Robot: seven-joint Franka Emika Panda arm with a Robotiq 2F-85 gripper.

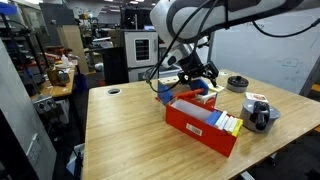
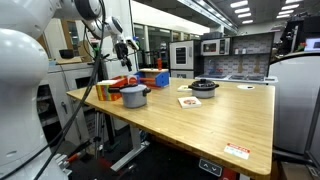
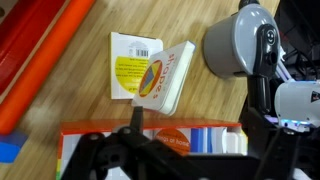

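Observation:
In the wrist view my gripper is open, its two dark fingers wide apart with nothing held. Beyond the fingertips a white box with a colourful round logo (image 3: 165, 78) lies tilted, partly over a flat white-and-yellow packet (image 3: 130, 65). A red-edged box (image 3: 95, 128) with white and blue items inside crosses the bottom, partly hidden by the fingers. In exterior view 1 my gripper (image 1: 203, 78) hangs over the far side of the red box (image 1: 200, 132), which holds several books or cases (image 1: 227, 123) at its right end.
A grey metal pot (image 1: 260, 116) with a black handle stands close to the right of the red box. A blue and red toy with an orange rod sits behind the red box. Farther back sits a dark lidded pot (image 1: 237, 83). The wooden table (image 1: 120, 140) is clear at left.

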